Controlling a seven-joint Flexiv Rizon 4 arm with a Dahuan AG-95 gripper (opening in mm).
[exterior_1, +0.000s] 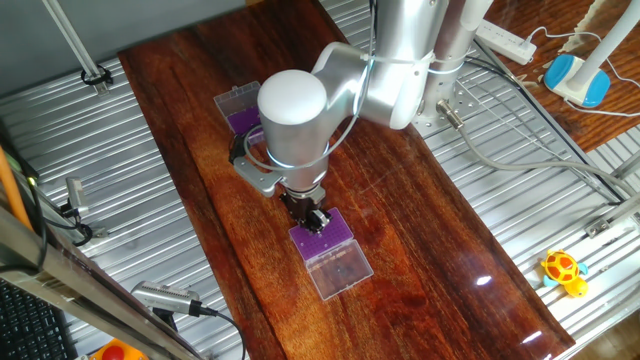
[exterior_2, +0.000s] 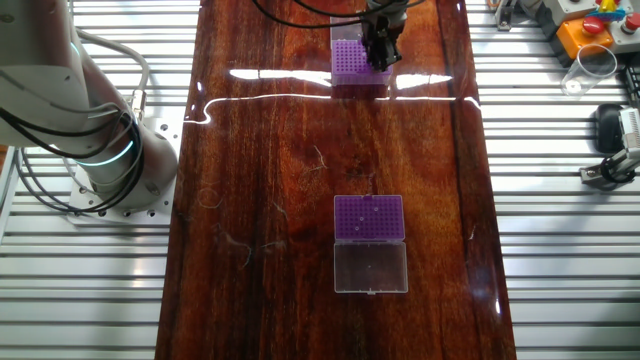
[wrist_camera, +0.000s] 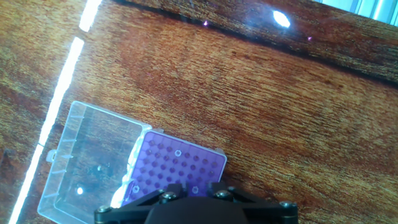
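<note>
My gripper (exterior_1: 317, 224) points down over a purple perforated rack (exterior_1: 332, 240) in a small clear box, whose transparent lid (exterior_1: 340, 272) lies folded open. From the wrist, the fingertips of the gripper stand a little apart at the rack's lower edge. A small pale ring (wrist_camera: 195, 190) shows in the gap; whether it touches either finger cannot be made out. Two similar rings (wrist_camera: 178, 153) mark other places on the rack. A second box with a purple rack (exterior_2: 368, 218) and open clear lid (exterior_2: 370, 268) lies elsewhere on the wooden board, several pale dots on its rack.
Between the two boxes the wooden board (exterior_2: 290, 150) is bare. Off the board are a toy turtle (exterior_1: 563, 270), a clear cup (exterior_2: 588, 70) and a small metal device (exterior_1: 165, 297). Dark cables (exterior_2: 300, 22) hang around my wrist.
</note>
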